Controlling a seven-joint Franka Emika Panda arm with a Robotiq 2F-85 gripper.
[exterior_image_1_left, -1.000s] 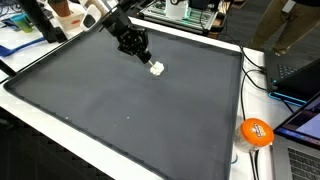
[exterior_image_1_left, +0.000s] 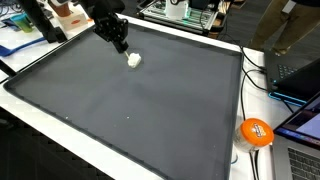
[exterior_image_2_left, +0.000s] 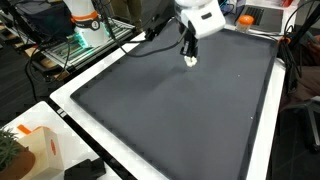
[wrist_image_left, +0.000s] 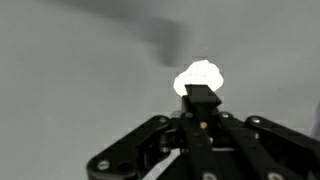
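Observation:
A small white object (exterior_image_1_left: 134, 60) hangs at the fingertips of my gripper (exterior_image_1_left: 126, 54), over the far left part of the dark grey board. In exterior view 2 the white object (exterior_image_2_left: 190, 61) shows below the gripper (exterior_image_2_left: 188, 54). The wrist view has it as a bright, irregular white patch (wrist_image_left: 199, 75) just beyond the black fingertips of the gripper, which are shut on it. Its exact shape is hard to make out, and the part between the fingers is hidden.
The grey board (exterior_image_1_left: 150, 110) is otherwise bare, with a dark rim. An orange-topped white container (exterior_image_1_left: 254, 133) stands off its right side. A laptop (exterior_image_1_left: 295, 80) and cables lie on the right.
My gripper has moved left and slightly toward the back in exterior view 1, and the white object has travelled with it.

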